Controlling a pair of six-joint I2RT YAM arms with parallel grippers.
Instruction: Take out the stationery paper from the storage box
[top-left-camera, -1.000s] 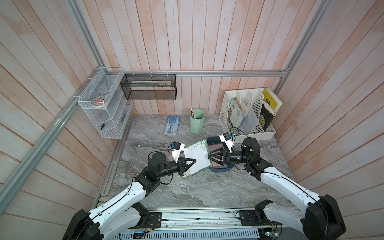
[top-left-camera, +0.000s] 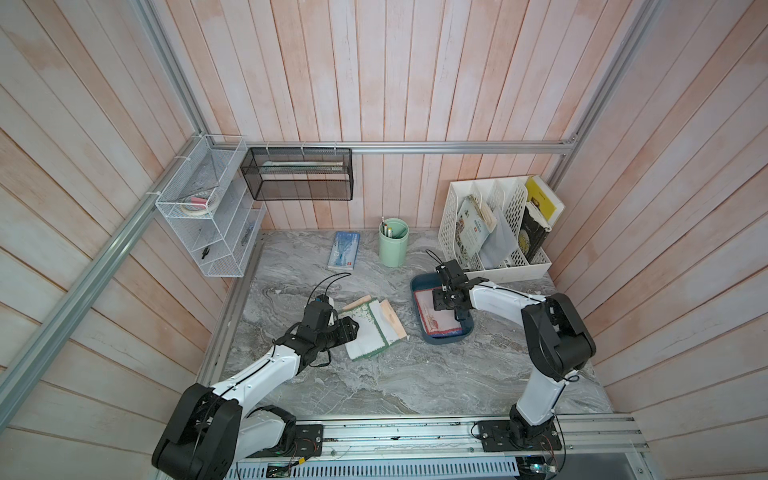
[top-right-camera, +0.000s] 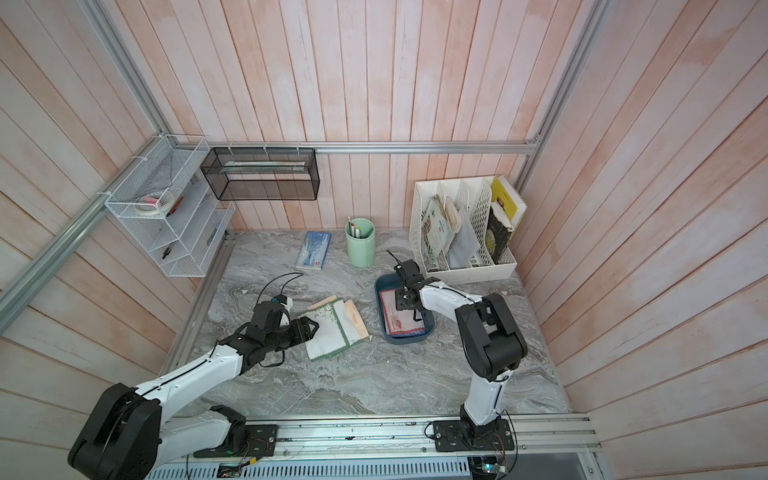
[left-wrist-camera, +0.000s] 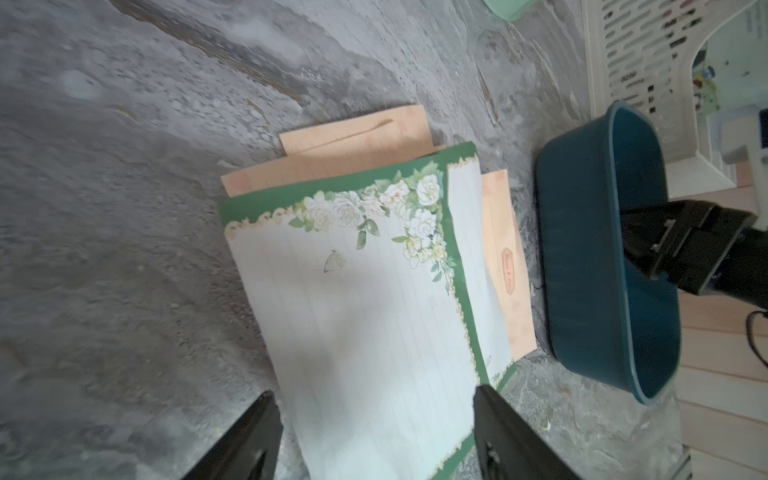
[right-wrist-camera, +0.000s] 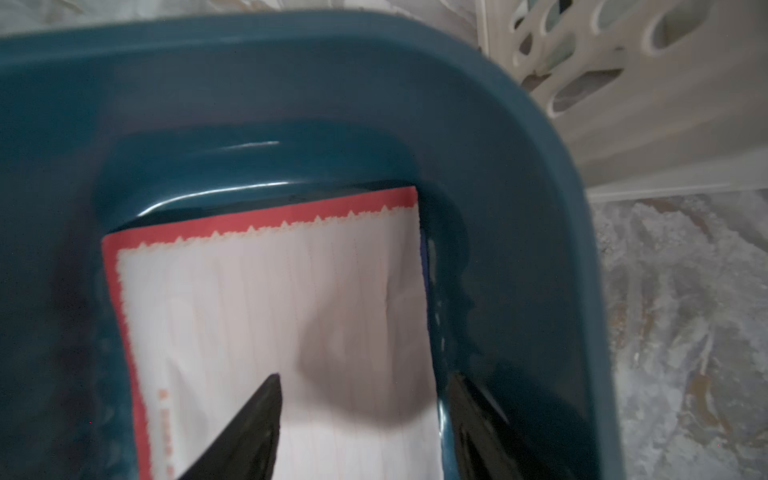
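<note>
My left gripper stands open above green-bordered floral stationery, which lies on peach sheets on the table, left of the blue storage box. Nothing is between its fingers. My right gripper is open, pointing down into the box, over red-bordered paper near the box's inner wall. The paper lies on the box floor with a dark blue edge showing beneath its right side.
A white file rack stands behind the box. A green pen cup and a blue packet sit at the back. Wire baskets hang on the walls. The front of the table is clear.
The green-bordered sheet, held up between the arms a second ago, now lies on the pile at left. My right gripper has swung down into the box; my left has drawn back.
</note>
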